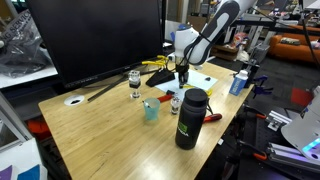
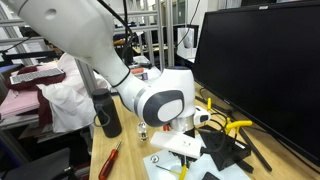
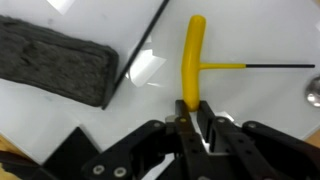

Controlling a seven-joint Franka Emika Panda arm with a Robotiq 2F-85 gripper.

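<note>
My gripper is shut on a yellow handle (image 3: pixel 194 50), which rises from between the fingertips in the wrist view. A thin yellow and black rod (image 3: pixel 255 66) runs to the right from beside the handle; whether the two are joined I cannot tell. Beneath them is a white sheet (image 3: pixel 150 67). Exterior view 2 has the gripper (image 2: pixel 185 160) low over that sheet, with a bit of yellow (image 2: pixel 183 172) under it. From exterior view 1 the gripper (image 1: pixel 183 79) is small, and what it holds is hard to make out.
A dark grey block (image 3: pixel 60 62) lies on the sheet left of the gripper. A black cylinder (image 1: pixel 191 119), a teal cup (image 1: pixel 152 109) and a red tool (image 2: pixel 109 160) stand or lie on the table. Its left part (image 1: pixel 90 145) is clear. A large monitor (image 2: pixel 265 70) stands behind.
</note>
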